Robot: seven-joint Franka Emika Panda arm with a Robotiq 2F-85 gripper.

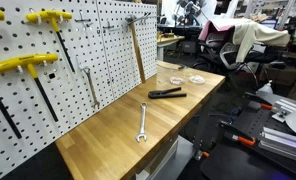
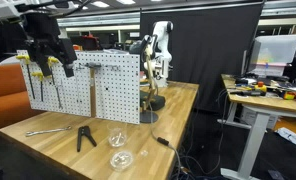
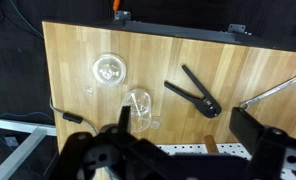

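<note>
My gripper is open, its two dark fingers wide apart with nothing between them, looking down over the wooden bench (image 3: 73, 50). In exterior view 2 the gripper (image 2: 58, 68) hangs high above the bench's left side. Black-handled pliers (image 3: 200, 100) lie flat on the wood, clear of the fingers. A silver wrench (image 3: 276, 90) lies beside them, also seen as the wrench (image 1: 142, 122) nearer the bench's front in exterior view 1. Two clear round containers, one dish (image 3: 109, 69) and one cup (image 3: 138, 108), stand on the other side of the pliers.
A white pegboard (image 2: 118, 98) rises along the bench. On it hang a wooden-handled hammer (image 1: 138, 50), yellow T-handle tools (image 1: 24, 63) and another wrench (image 1: 91, 88). A cable (image 2: 169, 145) runs over one bench edge. Bare wood surrounds the pliers.
</note>
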